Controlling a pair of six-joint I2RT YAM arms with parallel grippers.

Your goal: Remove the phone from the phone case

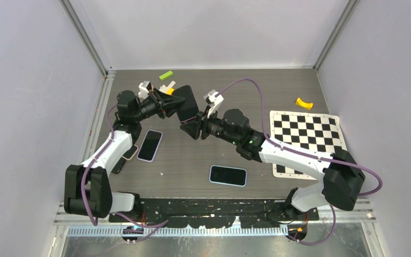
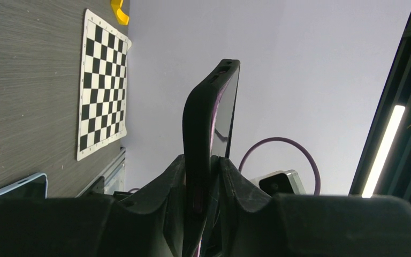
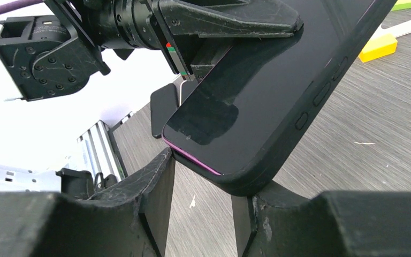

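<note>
A dark phone in a black case [image 1: 184,99] is held up off the table between my two arms. My left gripper is shut on it, its fingers on the two broad faces. The phone's black screen [image 3: 267,80] faces the right wrist camera; a thin pink-purple edge [image 3: 192,158] shows between screen and case at the near end. The case's side wall [image 3: 321,93] carries several buttons. My right gripper is part open at that near end, its fingertips close to the case's corners. Whether they touch it is hard to tell.
A phone with a pale blue rim [image 1: 228,175] lies at the table's front and a lilac-rimmed one [image 1: 150,145] at left. A checkerboard [image 1: 306,140] and a yellow piece [image 1: 304,104] are on the right. A green block [image 1: 166,75] lies at the back.
</note>
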